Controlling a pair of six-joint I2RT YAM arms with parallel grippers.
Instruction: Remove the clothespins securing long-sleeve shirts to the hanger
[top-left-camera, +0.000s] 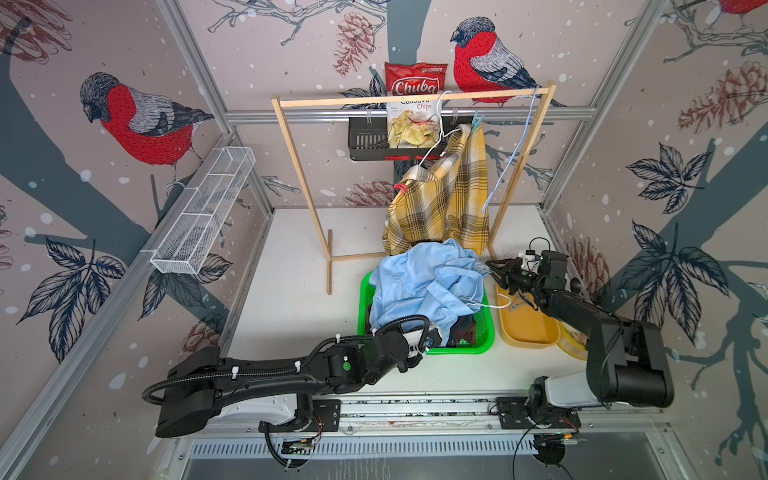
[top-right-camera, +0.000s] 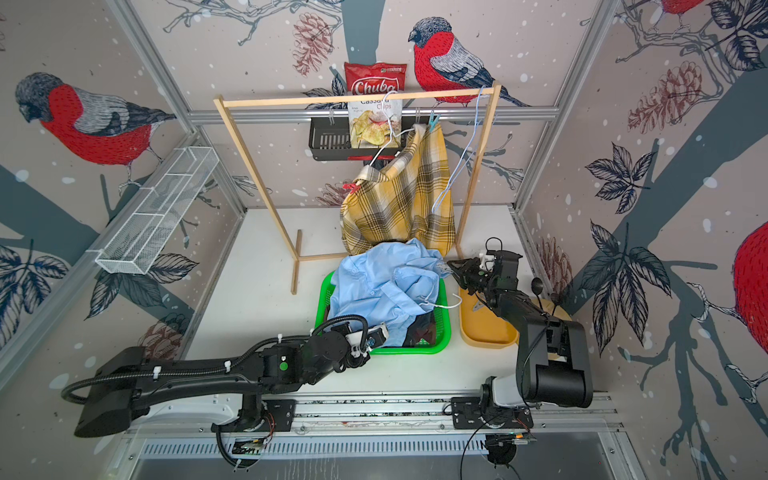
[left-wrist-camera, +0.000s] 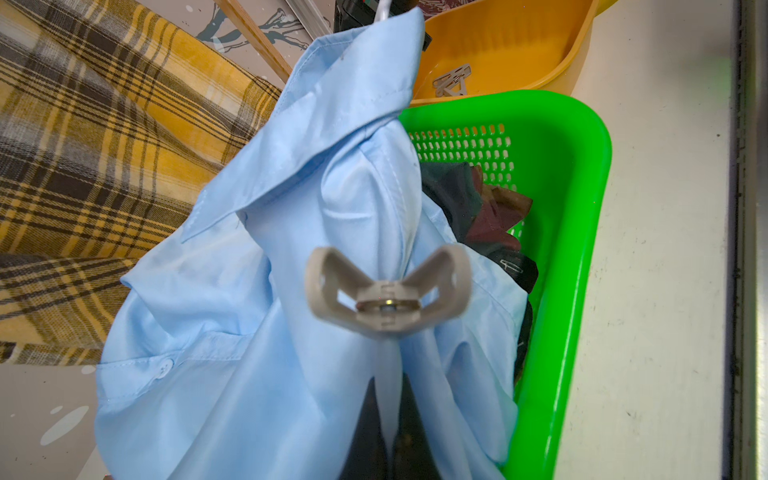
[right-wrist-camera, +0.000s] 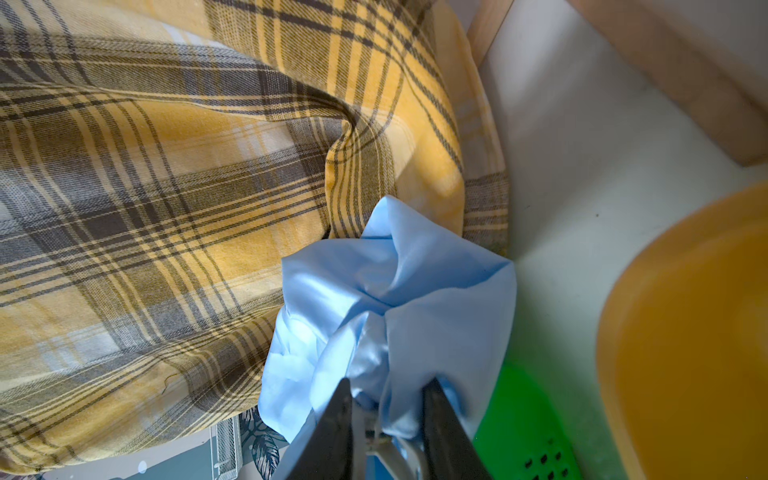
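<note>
A light blue shirt (top-left-camera: 420, 280) lies heaped in a green basket (top-left-camera: 484, 336), a white hanger (top-left-camera: 504, 304) sticking out at its right. A yellow plaid shirt (top-left-camera: 432, 208) hangs on the wooden rack, with a red clothespin (top-left-camera: 400, 187) and a teal one (top-left-camera: 477, 121). My left gripper is shut above the blue shirt's front. My right gripper is at the blue shirt's right edge, fingers part open around bunched fabric and a pale fitting; whether it grips them is unclear.
A yellow tray (top-left-camera: 528, 336) holding small clothespins stands right of the basket. The wooden rack (top-left-camera: 344, 101) spans the back. The table is clear on the left. A wire shelf (top-left-camera: 200, 208) is on the left wall.
</note>
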